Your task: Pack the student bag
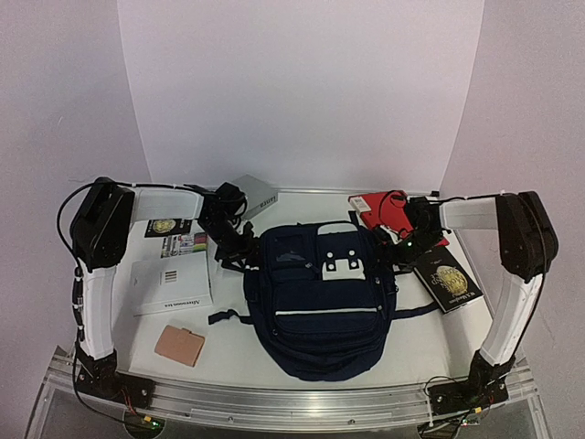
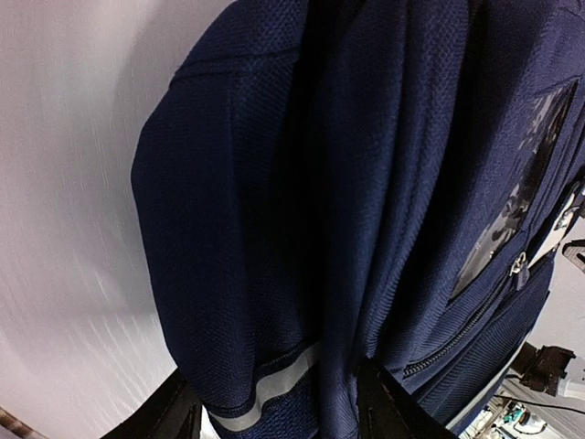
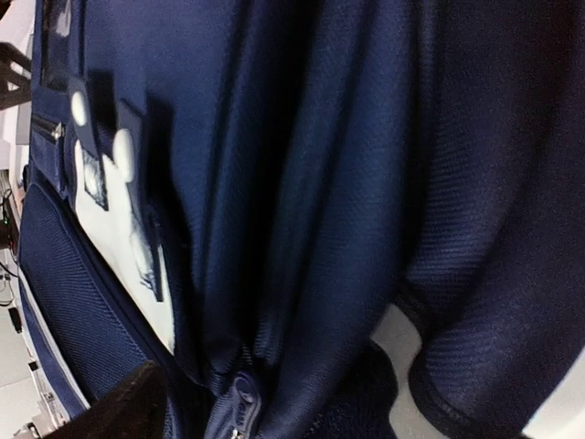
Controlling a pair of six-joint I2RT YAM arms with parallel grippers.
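The navy backpack [image 1: 324, 297] lies flat on the table in the top view, its white-trimmed front pockets facing up. At its upper left side is my left gripper [image 1: 247, 254]. In the left wrist view its fingers [image 2: 388, 412] stand on either side of folded bag fabric [image 2: 247, 229]; whether they pinch it I cannot tell. My right gripper [image 1: 388, 251] is at the bag's upper right side. Only its left finger [image 3: 128, 407] shows clearly in the right wrist view, well apart from the dark lower right, with folds of navy cloth [image 3: 320, 274] between.
On the left are a white box [image 1: 171, 283], a colourful pen set [image 1: 183, 244], a dark case [image 1: 167, 227] and a brown wallet [image 1: 179, 346]. A grey box [image 1: 251, 197] sits behind. To the right lie a red folder [image 1: 379, 208] and a black book [image 1: 448, 279].
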